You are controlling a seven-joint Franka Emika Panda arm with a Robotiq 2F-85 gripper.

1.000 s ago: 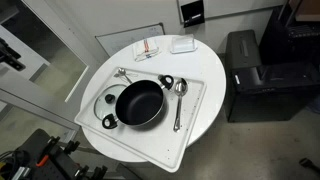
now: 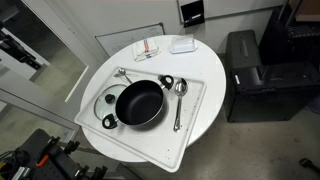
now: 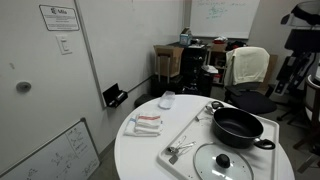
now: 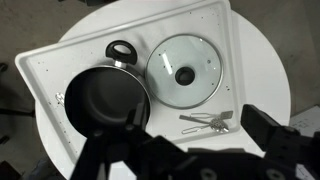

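Note:
A black pot (image 2: 140, 103) with two handles stands empty on the white tray (image 2: 197, 105). Beside it lies a clear glass lid (image 4: 183, 72) with a black knob. Several metal utensils (image 4: 208, 121) rest on the tray near the lid. On the pot's other side is a long silver ladle (image 2: 180, 103). In the wrist view my gripper is open above the tray, its dark fingers spread wide and nothing between them. Part of the pot is hidden behind the left finger. A dark arm part (image 3: 301, 45) shows at the right edge of exterior view 2.
The tray lies on a round white table (image 3: 138, 158). A folded cloth (image 3: 147, 123) and a clear container (image 3: 167, 100) sit toward the table's far side. Black cabinets (image 2: 270, 85) stand on the floor to the right. Bare tabletop shows around the cloth.
A dark arm part at the left edge of exterior view 1 reaches slightly farther into view. The pot, lid, utensils and tray have not visibly moved.

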